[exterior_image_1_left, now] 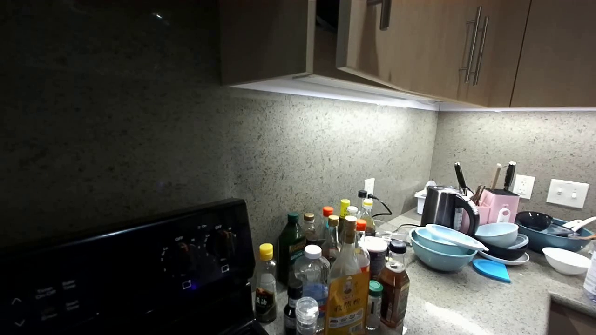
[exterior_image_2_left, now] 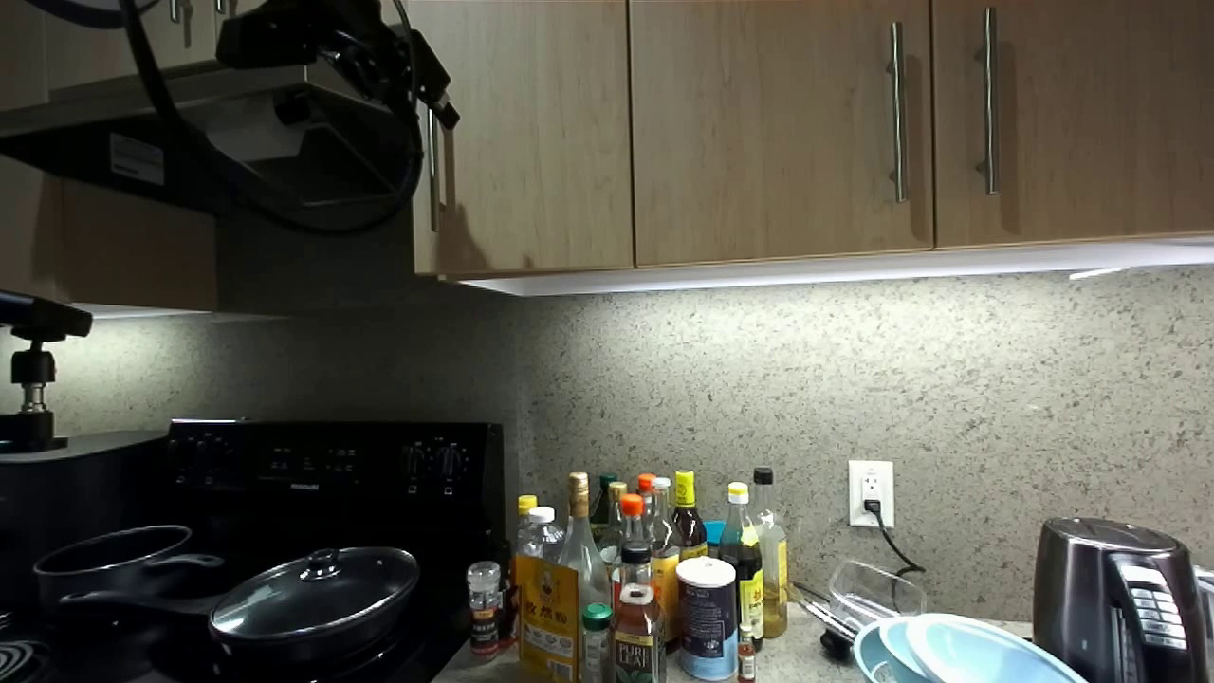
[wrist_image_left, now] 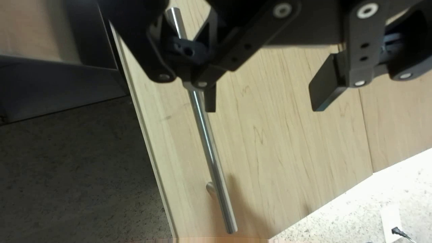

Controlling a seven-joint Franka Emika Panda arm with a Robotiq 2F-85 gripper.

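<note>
A light wood cabinet door [wrist_image_left: 275, 133] fills much of the wrist view, with a long steel bar handle [wrist_image_left: 212, 154] running down its left side. My gripper is in front of the door, its fingers part open and only bare wood seen between them. The left finger [wrist_image_left: 210, 98] overlaps the handle's right edge in this view; whether they touch I cannot tell. In exterior view 1 the same door [exterior_image_1_left: 402, 47] stands ajar, a dark gap at its left edge. From exterior view 2, the gripper [exterior_image_2_left: 444, 104] appears beside the upper part of the handle [exterior_image_2_left: 433, 171].
Other closed doors [exterior_image_2_left: 785, 125] adjoin on the right, and a range hood [exterior_image_2_left: 307, 148] is close on the left. Below stand several bottles [exterior_image_1_left: 346, 301], stacked bowls [exterior_image_1_left: 444, 254] and a kettle [exterior_image_1_left: 441, 206]. A lidded pan [exterior_image_2_left: 313, 603] rests on the stove.
</note>
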